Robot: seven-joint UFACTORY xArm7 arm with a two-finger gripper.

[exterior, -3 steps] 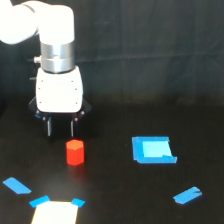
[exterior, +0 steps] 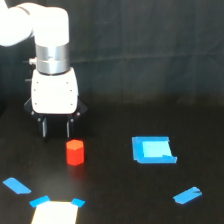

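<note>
A small red block [exterior: 75, 152] sits on the dark table toward the left. Behind it and slightly to its left is my gripper [exterior: 57, 129], pointing down with its two dark fingers spread apart. The space between the fingers looks empty, and the gripper appears clear of the block. How high the fingertips are above the table is hard to judge against the dark background.
Right of centre, blue tape frames a pale square [exterior: 156, 149] on the table. A light yellowish patch [exterior: 54, 213] edged with blue tape lies at the front left. Loose tape strips [exterior: 187, 195] mark the right and left. The table between block and taped square is clear.
The arm and gripper have shifted a little to the left. The red block has not visibly moved, and the fingers remain apart.
</note>
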